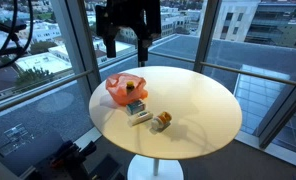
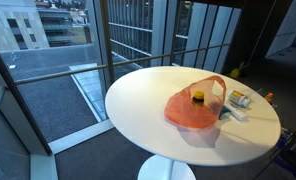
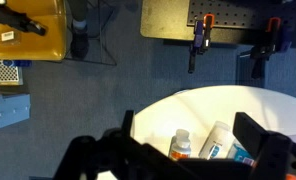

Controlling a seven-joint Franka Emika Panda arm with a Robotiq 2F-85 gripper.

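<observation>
My gripper (image 1: 127, 52) hangs above the round white table (image 1: 203, 100), fingers apart and nothing between them. A crumpled, see-through orange bag (image 1: 118, 90) rests near the table's left edge, and a dark item with a yellow cap (image 2: 198, 97) shows at it. Beside the bag are a small blue-green box (image 1: 135, 107), a white bottle (image 1: 141, 118) lying down and a small amber bottle (image 1: 161, 121). In the wrist view, a white bottle (image 3: 217, 139) with an orange label, a white item with a blue mark and a blue-green box lie below the open gripper.
Much of the right part of the tabletop is bare. Tall windows (image 1: 258, 105) surround the table. Dark equipment (image 1: 68, 158) stands at the lower left, and the wrist view shows a yellow chair or bin (image 3: 28, 35) on the carpet.
</observation>
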